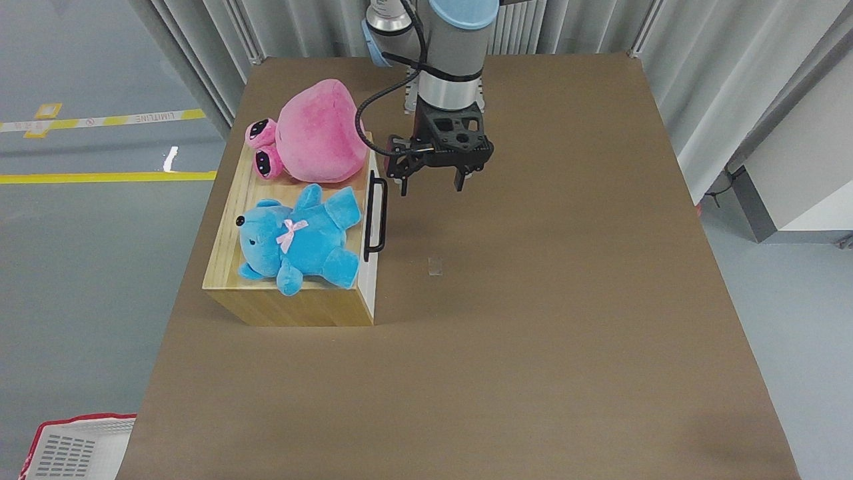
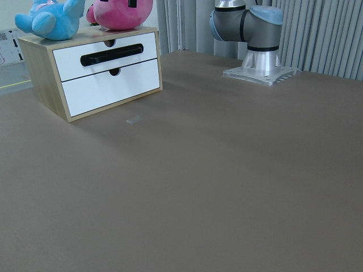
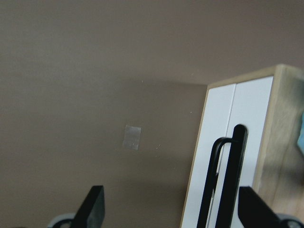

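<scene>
A blue plush bear [image 1: 264,240] with a pink bow lies on top of a wooden two-drawer box [image 1: 284,309], beside a pink round plush toy [image 1: 318,136]. Both toys also show at the top of the left view. The box's white drawer fronts face right and carry a black handle [image 1: 376,248]. My gripper [image 1: 431,180] hangs right of and behind the blue bear, clear of it. In the wrist view its two fingers stand wide apart with nothing between them, above the table near the handle.
The brown table [image 1: 544,336] has a small see-through square on it just to the right of the box and is clear in front of the box. A white basket with a red rim [image 1: 80,419] stands below the table at bottom left. Curtains line the back.
</scene>
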